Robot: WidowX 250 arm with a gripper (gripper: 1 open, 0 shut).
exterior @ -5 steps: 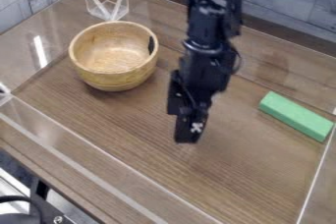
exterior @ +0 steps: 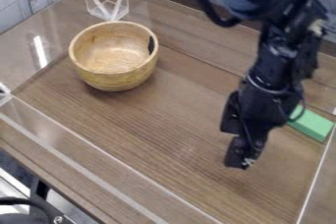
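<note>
My black gripper (exterior: 238,141) hangs low over the right part of the wooden table, with its fingers pointing down and apart. I see nothing held between them. A green block (exterior: 311,124) lies at the right, partly behind the gripper's body. A wooden bowl (exterior: 113,56) stands at the upper left, away from the gripper.
A clear plastic item (exterior: 108,2) lies behind the bowl near the back left. The middle and front of the table are bare. Pale edges border the table at the left and right.
The arm and gripper have moved right, away from the bowl and toward the green block, which is now partly covered by the arm. The bowl and block have not moved.
</note>
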